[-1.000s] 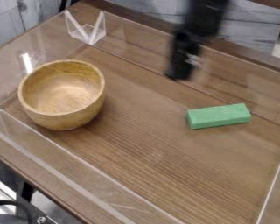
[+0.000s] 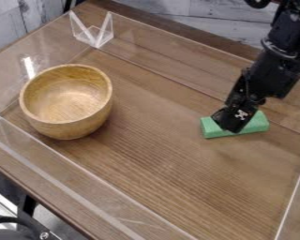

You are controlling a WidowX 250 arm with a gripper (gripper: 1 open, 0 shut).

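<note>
My black gripper (image 2: 235,116) is low at the right of the camera view, open, its fingers over and around a flat green block (image 2: 255,128) on the wooden table. The gripper partly hides the block; whether the fingers touch it I cannot tell.
A tan bowl (image 2: 67,124) sits on the left. A clear wire-like holder (image 2: 94,30) stands at the back left, near the white wall. The middle and front of the table (image 2: 153,187) are bare.
My arm has moved right from the back middle and come down onto the green block. The block and bowl look unmoved.
</note>
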